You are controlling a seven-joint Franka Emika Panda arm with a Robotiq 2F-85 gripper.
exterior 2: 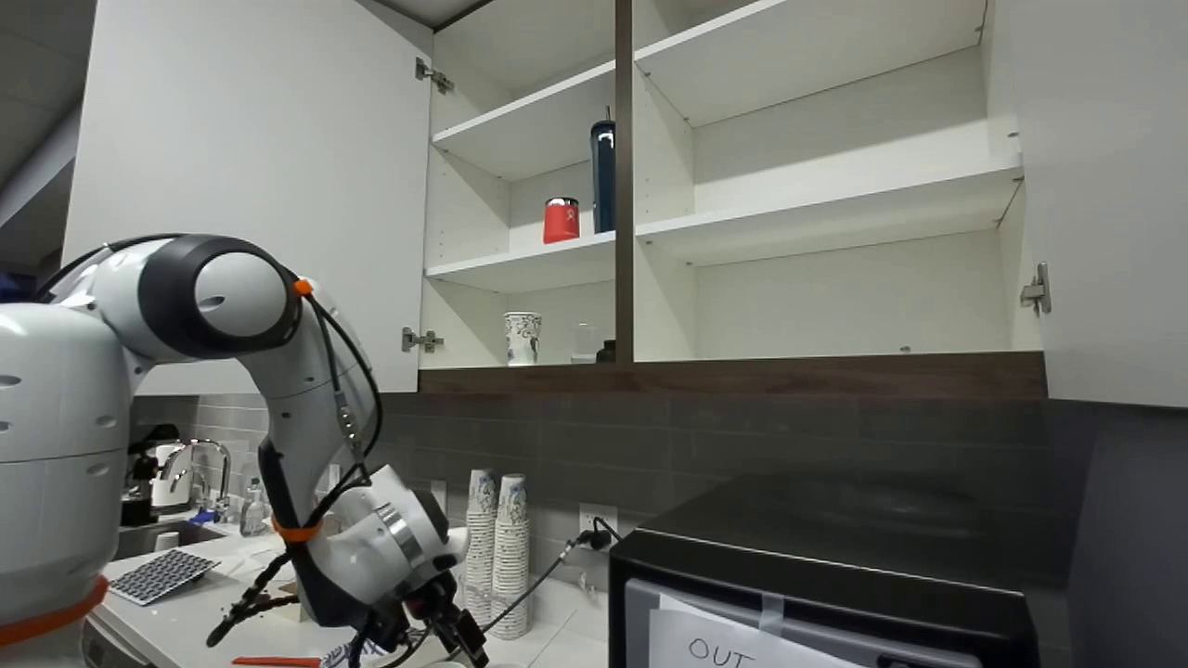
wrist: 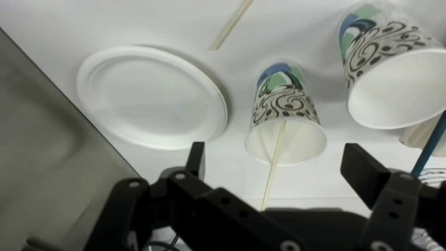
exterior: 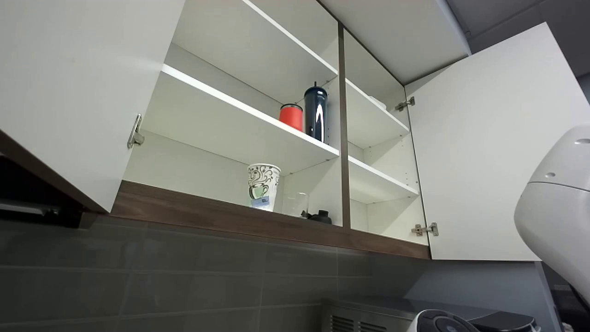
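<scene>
In the wrist view my gripper is open, its black fingers (wrist: 196, 161) wide apart with nothing held between them. Beyond the fingertips, centred in the gap as seen, a patterned paper cup (wrist: 286, 98) has its mouth towards the camera. A thin wooden stick (wrist: 272, 171) crosses the cup's rim and runs down towards the gripper body. Right of it is a larger-looking patterned cup (wrist: 372, 62). A white plate (wrist: 152, 98) lies to the left. In exterior view 2 the arm reaches low over the counter, its fingers near the bottom edge.
Another stick (wrist: 232, 25) lies above the middle cup, and a blue stick (wrist: 430, 144) shows at the right. Two tall cup stacks (exterior 2: 496, 557) stand behind the gripper; a black oven (exterior 2: 824, 557) stands to its right. Overhead, cabinet doors (exterior 2: 256, 189) hang open.
</scene>
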